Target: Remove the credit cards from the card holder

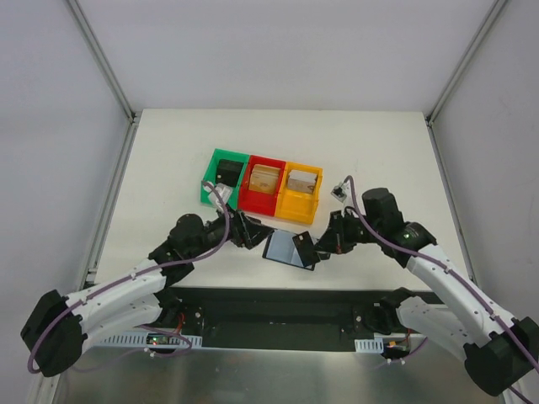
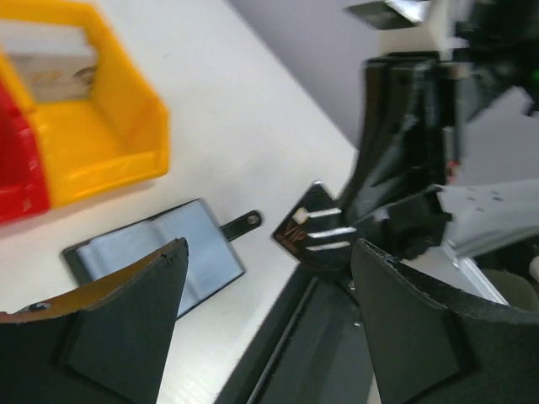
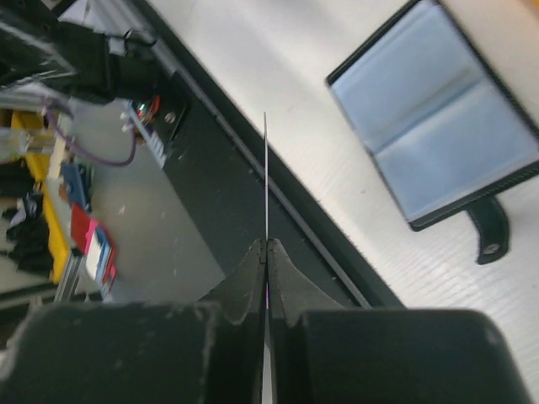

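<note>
The card holder (image 1: 283,249) lies opened flat near the table's front edge, its pale clear pockets facing up and its black strap (image 2: 242,225) sticking out. Raised beside it is a black card (image 2: 318,229) with light markings; my right gripper (image 1: 322,247) is shut on its edge. The right wrist view shows that card (image 3: 266,181) edge-on, as a thin upright line clear of the holder. To the holder's left, my left gripper (image 1: 262,236) is open. Its fingers (image 2: 139,316) stand apart in the left wrist view, with nothing between them.
Behind the holder stand a green bin (image 1: 207,187), a red bin (image 1: 256,202) and a yellow bin (image 1: 296,207), each with cards or card-like items inside. Bare white table lies around them. A dark front ledge (image 1: 269,316) runs below the table edge.
</note>
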